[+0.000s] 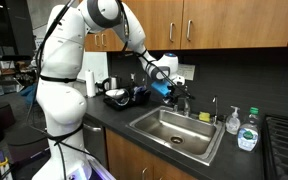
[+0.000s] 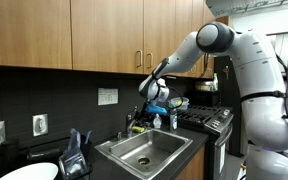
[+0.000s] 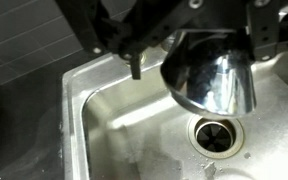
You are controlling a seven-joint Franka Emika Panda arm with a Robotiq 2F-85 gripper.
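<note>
In the wrist view a shiny chrome piece (image 3: 209, 75), which looks like the faucet's spout, fills the space between the dark fingers of my gripper. A gap shows between the left finger and the chrome, so the fingers stand apart. Below lies the steel sink (image 3: 129, 130) with its round drain (image 3: 215, 136). In exterior view 1 my gripper (image 1: 175, 97) is over the sink's back edge, close to the faucet (image 1: 187, 106). Its fingertips are too small there to make out.
A clear soap bottle (image 1: 233, 121) and a larger green-labelled bottle (image 1: 249, 132) stand right of the sink, before the stove grates (image 1: 284, 145). To the left is a dark dish rack (image 1: 119, 100). Wooden cabinets (image 1: 239, 25) hang above. The basin looks empty.
</note>
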